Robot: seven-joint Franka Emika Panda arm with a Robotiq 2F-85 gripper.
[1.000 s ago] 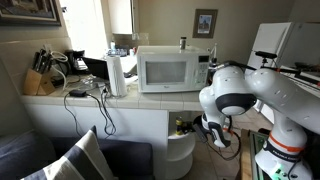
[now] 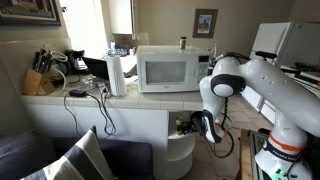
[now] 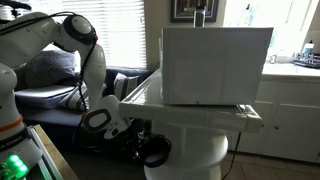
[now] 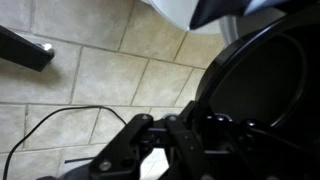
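Note:
A round black pan or bowl (image 4: 275, 75) fills the right side of the wrist view, its rim running down to my gripper. The gripper is shut on the rim, though the dark fingers merge with the dark pan and the exact contact is hard to see. In exterior view 2 the black pan (image 3: 155, 151) appears over the rounded white shelf, with my gripper (image 3: 139, 139) at its left side. Exterior view 1 shows the gripper (image 2: 190, 128) low beside the counter's end; the pan is hard to make out there.
Rounded white shelves (image 2: 181, 147) stand at the counter's end, below the microwave (image 2: 175, 72). Small jars (image 2: 180, 126) sit on the upper shelf near the gripper. A black cable (image 4: 45, 120) lies on the tiled floor (image 4: 100, 75). A dark sofa (image 2: 115, 158) stands nearby.
The upper part of the arm has risen a little and shifted left. Around the gripper, little visible difference shows. The surroundings look the same.

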